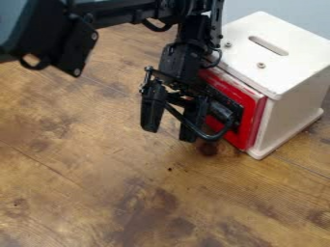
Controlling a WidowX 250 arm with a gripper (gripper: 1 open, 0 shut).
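A white wooden box (281,60) with a slot and screws on top stands at the right, its red-framed front (248,123) facing left toward me. My black gripper (180,114) is low at that front, pressed close against it or partly in front of its dark opening. The gripper's body and cables cover much of the red front, but I can see both fingers, which are apart.
The wooden floor (91,174) is clear to the left and in the foreground. The arm spans the top left of the view.
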